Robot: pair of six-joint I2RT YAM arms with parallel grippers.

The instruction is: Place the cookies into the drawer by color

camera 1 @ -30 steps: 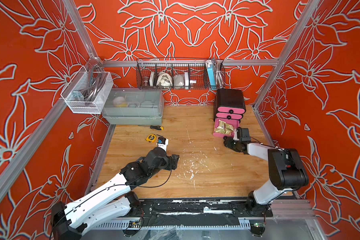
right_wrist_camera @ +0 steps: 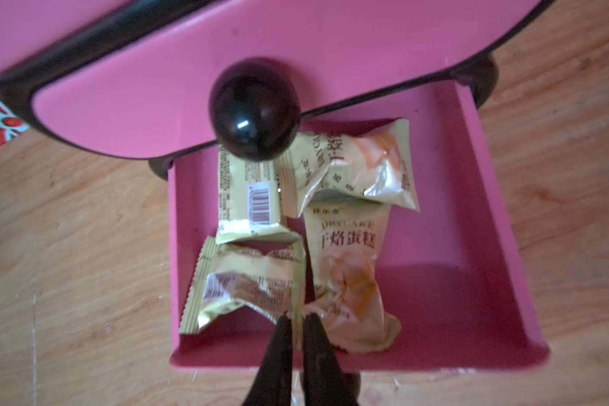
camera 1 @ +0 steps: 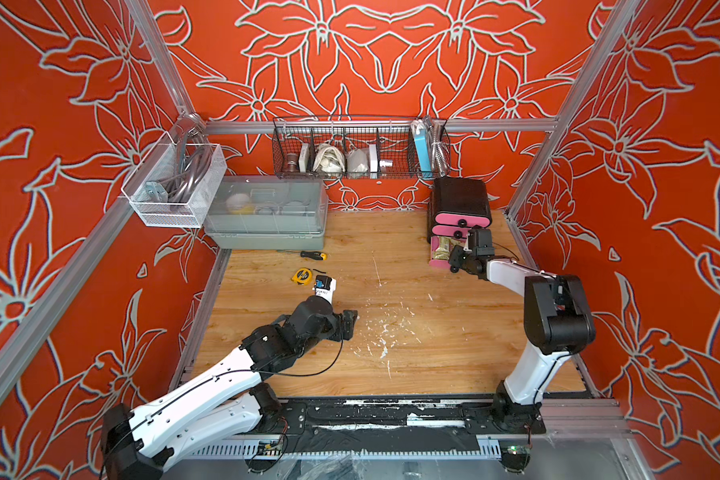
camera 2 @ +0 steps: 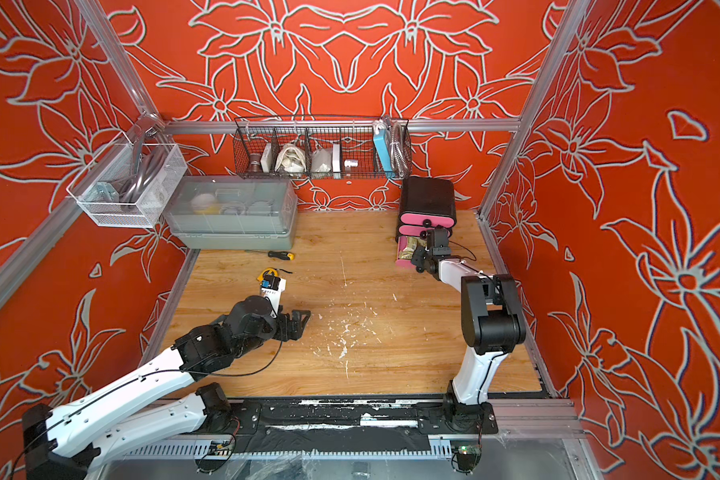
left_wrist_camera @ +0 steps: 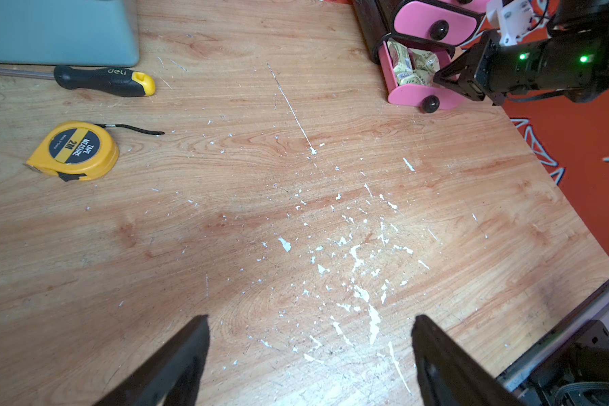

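Note:
A black cabinet (camera 1: 460, 194) with pink drawers stands at the back right. Its lowest drawer (right_wrist_camera: 480, 223) is pulled partway out; the drawers above are closed. Several cream-wrapped cookies (right_wrist_camera: 348, 250) lie inside it, filling the left and middle, while its right side is bare. My right gripper is shut at the drawer's front wall, close to the cookies; a narrow gap shows between its fingertips, and what is in it cannot be made out. Over the bare table at the front left, my left gripper stands open and empty.
A yellow tape measure (left_wrist_camera: 74, 150) and a screwdriver (left_wrist_camera: 101, 80) lie at the left, before a grey lidded box (camera 1: 268, 212). A wire basket (camera 1: 360, 152) hangs on the back wall. The table's middle is clear apart from white scuffs.
The lowest drawer has slid inward, toward the cabinet. My right gripper has moved back with it and now covers part of the drawer. The left arm looks still.

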